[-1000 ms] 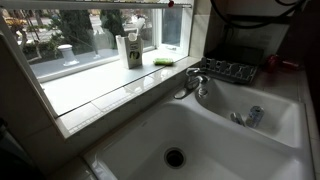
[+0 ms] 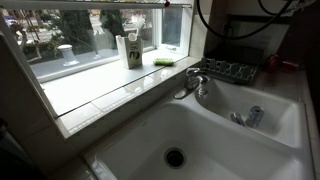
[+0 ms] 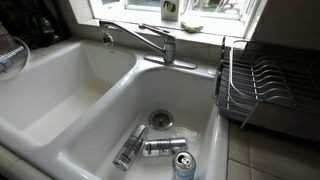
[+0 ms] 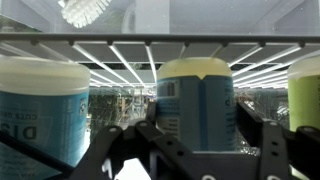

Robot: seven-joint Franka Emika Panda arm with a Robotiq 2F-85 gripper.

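Observation:
In the wrist view, a container with a blue label and cream top stands in the middle. My gripper is around it, its dark fingers spread, one on each side. Whether either finger touches the container cannot be made out. Another blue-labelled container is at the left, and a yellow-green one is at the right edge. Neither exterior view shows the gripper.
White wire bars run behind and above the containers, and a white brush is at the top. Elsewhere are a double sink with several cans, a faucet, a dish rack and a carton on the windowsill.
Dark cables at the top right of exterior view 1 hang in a different curve, lower and farther left than a second ago. The sink and windowsill look the same.

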